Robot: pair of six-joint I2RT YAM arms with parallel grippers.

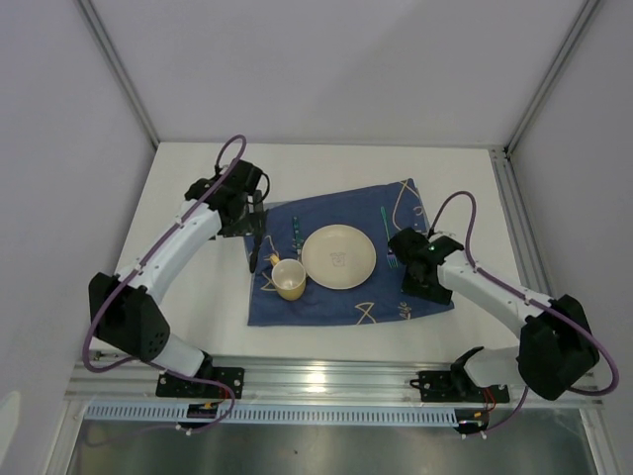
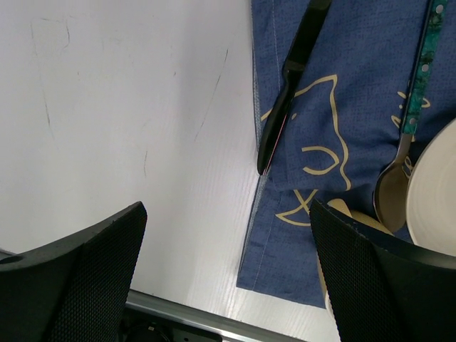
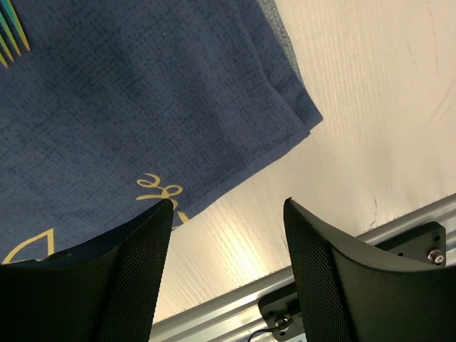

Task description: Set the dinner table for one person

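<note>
A blue placemat point(image 1: 336, 208) lies on the table, holding a cream plate point(image 1: 338, 255), a yellow mug point(image 1: 290, 279) at its lower left, a green-handled spoon point(image 2: 392, 192), a black knife point(image 2: 281, 110) along the left edge and a fork point(image 3: 13, 32) right of the plate. My left gripper point(image 1: 247, 218) hangs open over the mat's upper left near the knife, nothing between its fingers. My right gripper point(image 1: 425, 282) is open over the mat's lower right corner, with bare cloth and table below it in the right wrist view.
White table point(image 1: 168, 277) is clear left of the mat, along the front and to the right. Metal rails point(image 1: 316, 374) run along the front edge, with walls behind and at both sides.
</note>
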